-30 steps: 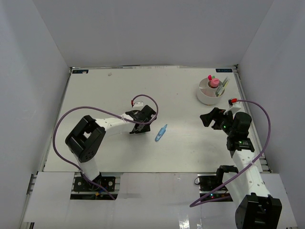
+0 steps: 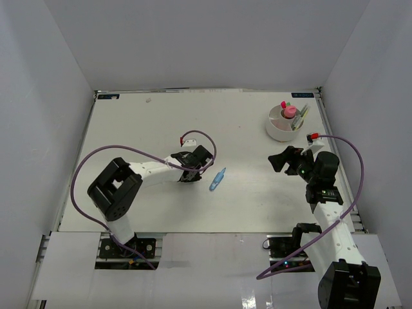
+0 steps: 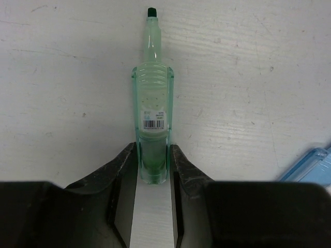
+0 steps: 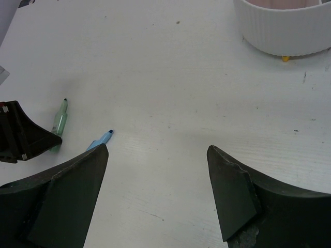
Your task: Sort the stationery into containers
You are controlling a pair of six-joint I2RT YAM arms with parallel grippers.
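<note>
A green translucent highlighter (image 3: 153, 98) with a dark green tip and a barcode label fills the middle of the left wrist view. My left gripper is shut on its near end, one finger against each side. In the top view the left arm hides this highlighter; the right wrist view shows it (image 4: 60, 121) beside the left gripper's dark fingers. A blue highlighter (image 2: 217, 179) lies on the table just right of the left gripper. My right gripper is open and empty, above the table's right side. Behind it stands a white round container (image 2: 281, 130) holding several items.
Inside the white container are a pink item (image 2: 290, 111) and upright pens (image 2: 300, 117). The white table (image 2: 148, 119) is bare across its middle and back. Purple cables (image 2: 351, 206) loop over both arms.
My left gripper has shifted slightly to the right in the top view. The right arm has hardly moved, and the blue highlighter and container are where they were.
</note>
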